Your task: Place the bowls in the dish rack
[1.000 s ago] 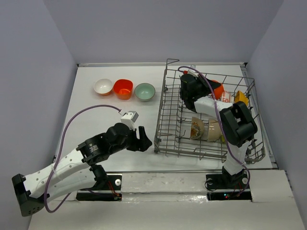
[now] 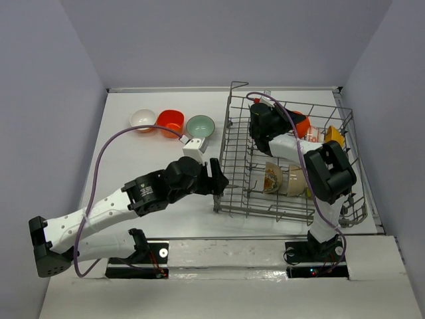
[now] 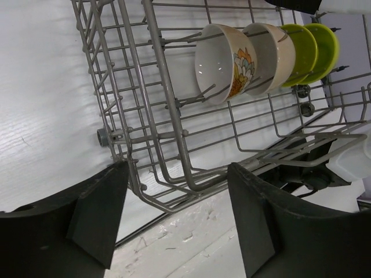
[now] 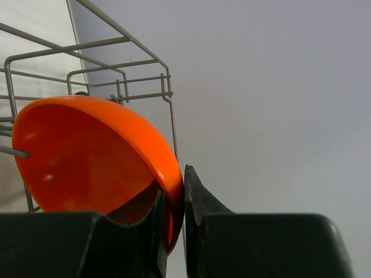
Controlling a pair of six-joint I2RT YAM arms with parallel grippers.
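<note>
In the right wrist view, my right gripper is shut on the rim of an orange bowl (image 4: 87,145), which sits tilted on its side among the rack wires. From above, that orange bowl (image 2: 302,124) shows partly behind the arm. My left gripper is open and empty, above the front-left corner of the dish rack (image 3: 168,87). On the counter at the back left stand a white bowl (image 2: 142,118), a red-orange bowl (image 2: 170,123) and a green bowl (image 2: 200,126).
Toward the rack's front stand a flowered bowl (image 3: 217,63), a cream bowl (image 3: 278,58) and green bowls (image 3: 324,52). A yellow bowl (image 2: 334,135) is at its right side. The counter's left half (image 2: 126,163) is clear between the bowls and my left arm.
My left gripper has moved right and slightly back, from beside the rack to over its front-left corner. The right arm and the bowls have stayed put.
</note>
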